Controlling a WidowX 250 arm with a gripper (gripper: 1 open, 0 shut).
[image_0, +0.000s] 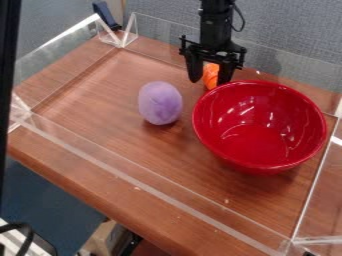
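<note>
My black gripper (209, 70) hangs at the back of the wooden table, its fingers pointing down around or just in front of an orange object (211, 78), which is partly hidden by it and by the red bowl. Whether the fingers grip it I cannot tell. A large red bowl (259, 135) sits at the right, just in front of the gripper. A pale purple egg-shaped object (159, 103) stands on the table left of the bowl.
Clear plastic walls (54, 131) border the work area. The left part of the tabletop (94, 85) is free. A grey padded wall (294, 40) stands behind.
</note>
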